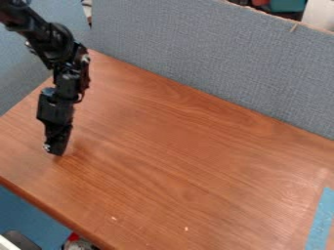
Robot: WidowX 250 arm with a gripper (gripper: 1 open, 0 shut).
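Observation:
My black arm reaches in from the upper left, and its gripper point(55, 145) hangs low over the left part of the wooden table, pointing down with its tip at or just above the surface. It looks shut, with nothing visible between its fingers, though the tip is small and dark in this view.
A grey padded wall point(209, 68) runs along the back of the table, and another panel stands at the left. A light blue strip point(321, 217) lies at the right edge. The tabletop is otherwise bare.

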